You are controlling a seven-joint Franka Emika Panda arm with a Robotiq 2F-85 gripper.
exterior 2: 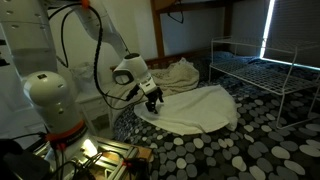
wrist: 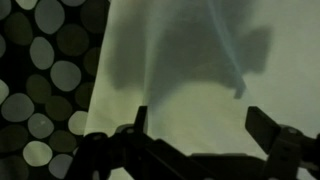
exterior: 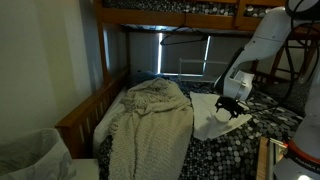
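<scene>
A white cloth [exterior 2: 203, 108] lies spread on the dark, spotted bedding. In the wrist view the same cloth [wrist: 190, 90] fills most of the picture, with a soft crease and my gripper's shadow across it. My gripper is open, its two black fingers wide apart with only cloth visible beyond the gap. Seen from exterior view 1, the gripper [exterior: 234, 107] is low over the cloth's right part. Whether the fingertips touch the cloth, I cannot tell.
A beige knitted blanket [exterior: 150, 130] lies bunched beside the cloth. A white wire rack [exterior 2: 265, 75] stands behind it. A wooden bed rail [exterior: 88, 118] runs along the left, and a white bin [exterior: 35, 155] sits at the lower left.
</scene>
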